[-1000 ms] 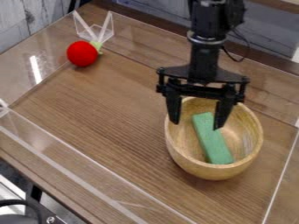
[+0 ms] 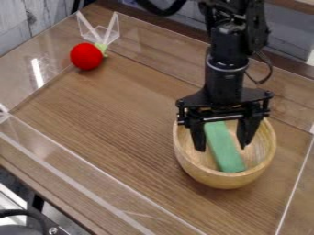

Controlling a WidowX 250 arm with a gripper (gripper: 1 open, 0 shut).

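Observation:
The black gripper [image 2: 223, 116] hangs from the arm at the upper right, directly over a light tan bowl [image 2: 255, 165], with its two fingers spread open at either side. Beneath it a green rectangular object [image 2: 225, 153] lies inside the bowl, slanting from back to front. Whether the fingertips touch the bowl or the object cannot be told.
A red ball [image 2: 86, 56] sits at the upper left, with a clear crinkled item [image 2: 101, 33] behind it. The wooden table [image 2: 92, 138] is bare across the left and middle. A dark round part shows at the bottom left corner.
The gripper has turned and shifted down slightly, its fingers now lower over the bowl. The bowl and green object look nearly unmoved.

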